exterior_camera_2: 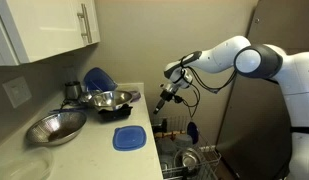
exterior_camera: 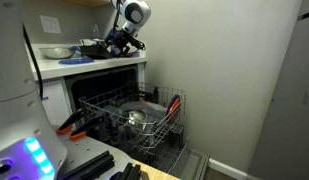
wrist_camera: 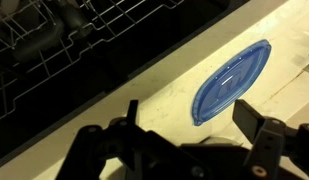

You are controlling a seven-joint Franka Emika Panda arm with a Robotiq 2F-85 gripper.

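My gripper is open in the wrist view, its two dark fingers well apart with nothing between them. Past the fingers, a blue oval lid or tray [wrist_camera: 231, 82] lies flat on the pale counter, apart from the gripper. The second exterior view shows the same blue piece [exterior_camera_2: 129, 138] near the counter's edge, with the gripper [exterior_camera_2: 161, 104] raised to its right, by the dishwasher side. In the first exterior view the gripper [exterior_camera: 121, 44] hangs above the counter end. A pulled-out dishwasher rack [exterior_camera: 99, 98] is below, with a metal bowl [exterior_camera: 137, 116] in it.
Metal bowls [exterior_camera_2: 56, 127] and a large strainer [exterior_camera_2: 112, 99] crowd the counter's wall side. A clear bowl [exterior_camera_2: 24, 163] sits near its front. The upper cabinet [exterior_camera_2: 49, 28] overhangs at left. Much of the counter's middle [exterior_camera_2: 99, 155] is bare.
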